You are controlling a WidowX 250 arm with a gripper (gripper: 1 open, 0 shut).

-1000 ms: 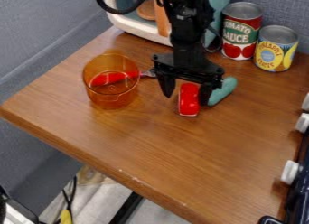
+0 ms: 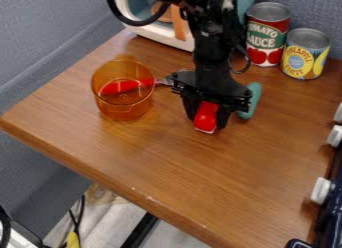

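The black gripper [image 2: 209,102] is low over the wooden table [image 2: 174,182], its fingers around a red block [image 2: 206,119] that appears to rest on the tabletop; whether they are shut tight on it is hard to see. A teal object [image 2: 250,102] lies just behind it to the right. An amber transparent cup [image 2: 123,98] stands to the left, with a red-handled fork [image 2: 130,86] seen at it, its tines toward the gripper.
A tomato can [image 2: 266,34] and a yellow can [image 2: 305,54] stand at the back right. A black appliance with white knobs [image 2: 321,190] runs along the right edge. The front of the table is clear.
Over the last second the gripper has moved down and its fingers have closed in around the red block, which now shows less. The cup and cans have not moved.
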